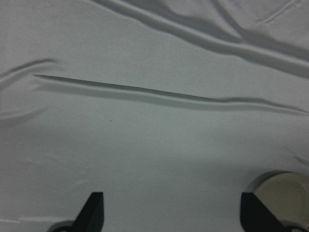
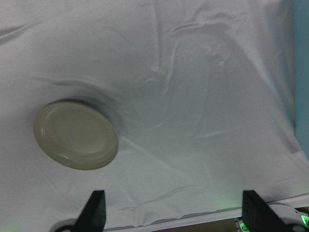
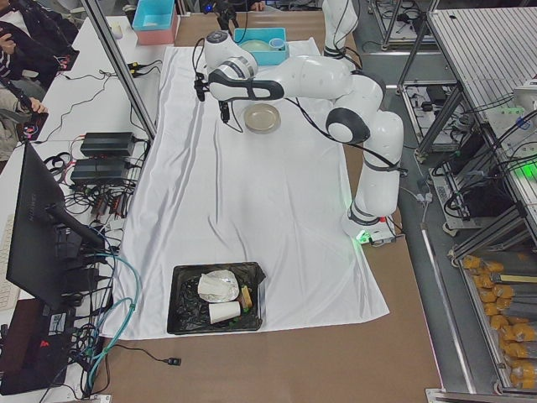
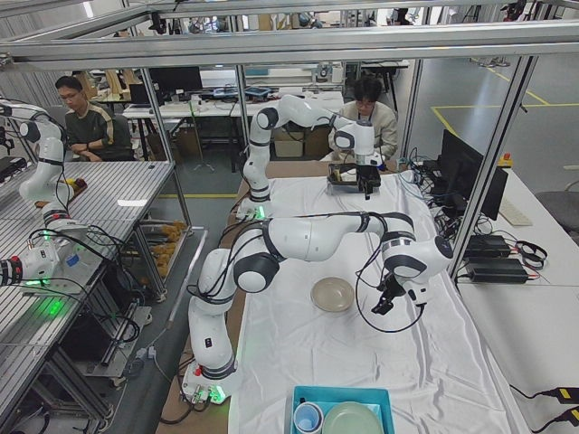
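Note:
A beige plate (image 3: 262, 118) (image 4: 332, 295) lies on the white cloth, and also shows at the lower right of the left wrist view (image 1: 282, 198). My left gripper is open above bare cloth, left of the plate in its view. My right gripper is open above cloth, the plate up and left of it in its view. Neither holds anything between its fingers. A blue bin (image 3: 260, 57) (image 4: 340, 396) holds a pale green plate (image 4: 352, 420) and a light blue cup (image 4: 308, 419).
A black lined tray (image 3: 183, 298) at the other end holds a white bundle, a white cylindrical item and smaller things. The middle cloth is clear. A monitor (image 3: 35, 227), cables and black boxes line one side; metal posts and worktables surround the workspace.

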